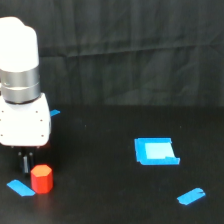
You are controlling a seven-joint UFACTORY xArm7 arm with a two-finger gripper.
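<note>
My gripper [27, 160] is at the left of the camera view, pointing down, its dark fingers drawn close together. Whether anything thin sits between them is too small to tell. A red six-sided block [42, 179] stands on the black table just in front and to the right of the fingertips, and looks outside the fingers. A hint of red also shows at the lower right edge of the white hand.
A blue-taped square with a white middle [158, 151] lies to the right. Blue tape strips mark the table at the front left [20, 187] and front right [191, 196]. The table's middle is clear.
</note>
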